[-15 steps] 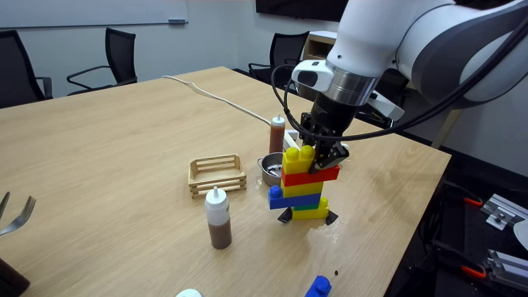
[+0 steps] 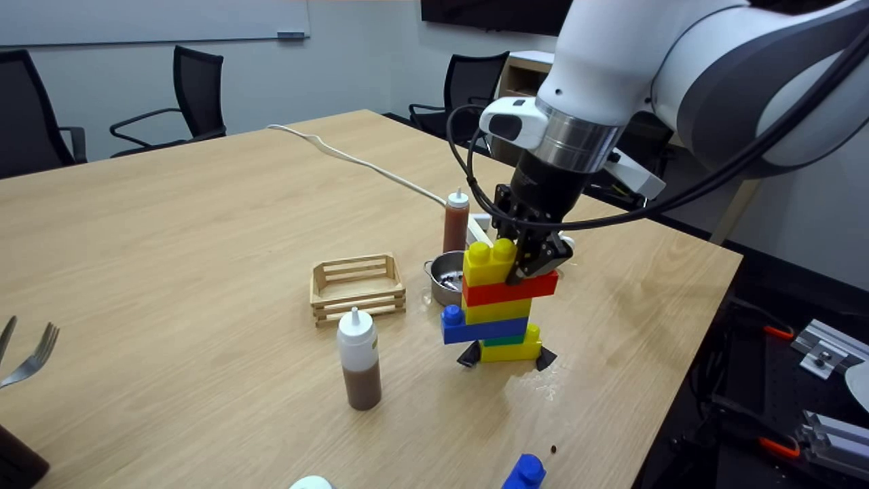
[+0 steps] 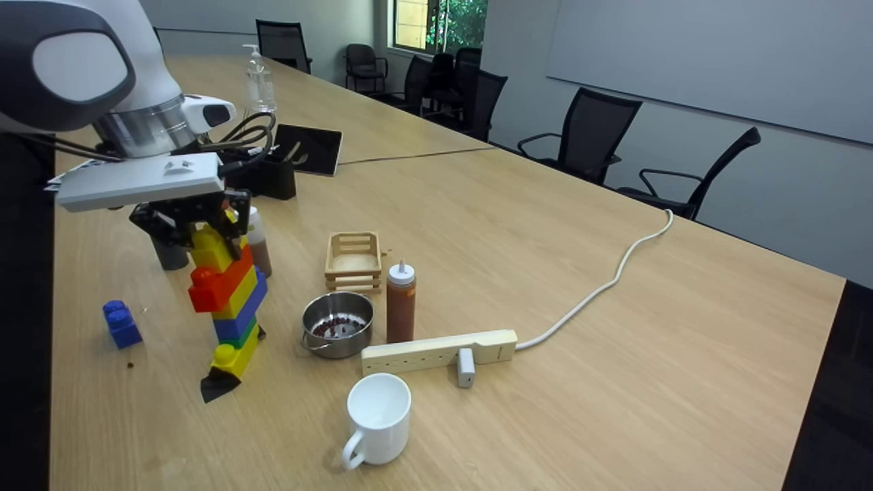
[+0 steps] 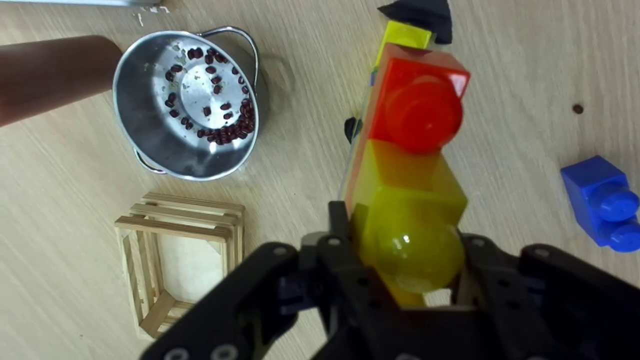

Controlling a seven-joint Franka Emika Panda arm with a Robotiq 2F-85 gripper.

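A tower of stacked toy bricks stands on the table, its yellow base brick [image 2: 510, 351] flanked by black tape. Above that come green, blue [image 2: 485, 329], yellow and red [image 2: 533, 288] layers. At the top is a yellow brick [image 4: 414, 222], and my gripper [image 3: 214, 233] is shut on it from above, one finger on each side. Seen from the wrist, the red brick's stud sticks out past the yellow one. The yellow brick rests on the red layer with no gap that I can make out. A loose blue brick [image 4: 601, 204] lies on the table apart from the tower.
Close to the tower are a metal pot [image 3: 337, 324] with dark beans, a wooden crate [image 2: 358, 286] and a brown sauce bottle [image 2: 359, 358]. A red-brown bottle [image 3: 401, 303], power strip [image 3: 438, 350] and white mug [image 3: 378, 417] stand further along. Much of the table is clear.
The gripper and the top of the tower have barely shifted in exterior view 1. Everything else looks the same.
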